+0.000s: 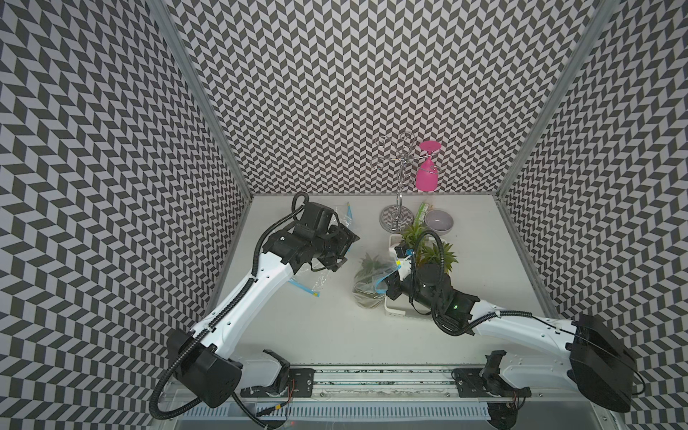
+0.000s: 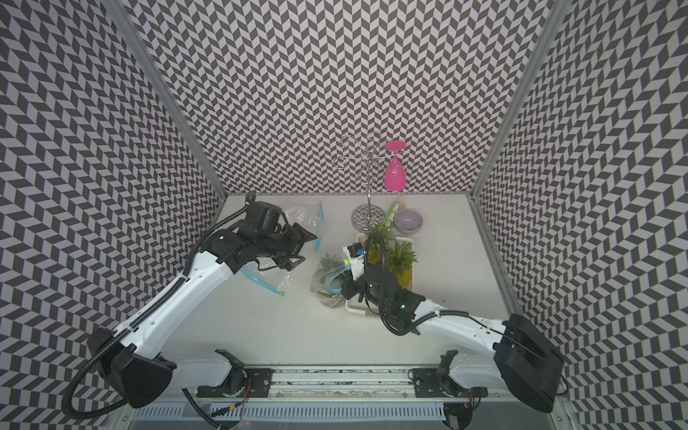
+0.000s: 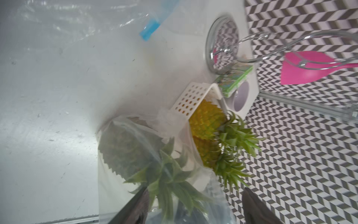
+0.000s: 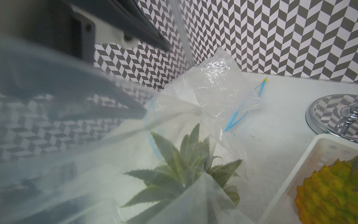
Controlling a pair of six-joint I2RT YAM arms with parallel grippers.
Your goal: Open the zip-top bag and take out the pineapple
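A clear zip bag [image 1: 369, 294] holds a pineapple, its leafy crown [image 4: 182, 164] showing through the plastic and its body [image 3: 130, 149] beside the white basket. My right gripper [image 1: 394, 276] is shut at the bag's upper edge by the blue zip, with bag film stretched close across the right wrist view; what lies between its fingers is hard to see. My left gripper [image 1: 344, 251] is open above the table, left of and higher than the bag, with the bagged pineapple below it in the left wrist view.
The white basket [image 4: 283, 186] holds yellow pineapples [image 3: 205, 119]. Behind stand a metal stand [image 2: 367, 215] with a pink utensil [image 2: 395, 172], a bowl [image 2: 408, 222] and a green-edged packet [image 3: 235, 78]. More empty bags [image 4: 208, 82] lie on the left. The front table is fairly clear.
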